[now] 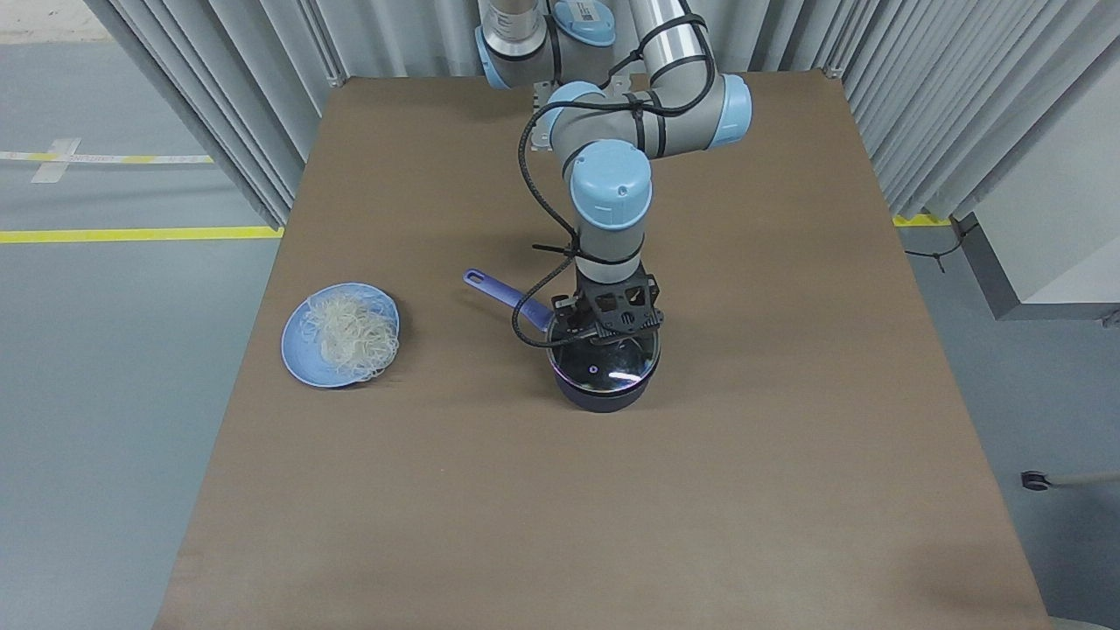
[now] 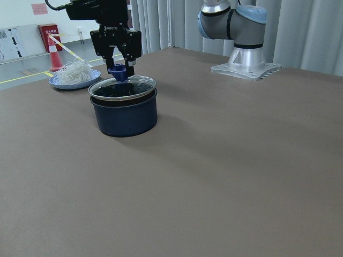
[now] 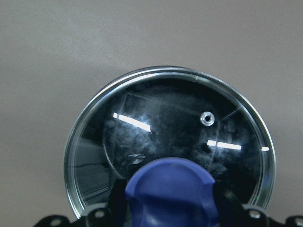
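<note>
A dark pot (image 2: 124, 119) with a long blue handle (image 1: 493, 290) stands on the brown table. Its glass lid (image 3: 170, 113) appears slightly raised or tilted above the pot's rim in the left view. My gripper (image 2: 119, 68) is shut on the lid's blue knob (image 3: 171, 194), which sits between the fingers in the wrist view. In the front view the arm hides much of the lid and the knob.
A blue plate (image 1: 304, 357) of white noodles (image 1: 354, 334) lies left of the pot. The robot's base (image 2: 245, 70) stands at the back. The table's front and right are clear.
</note>
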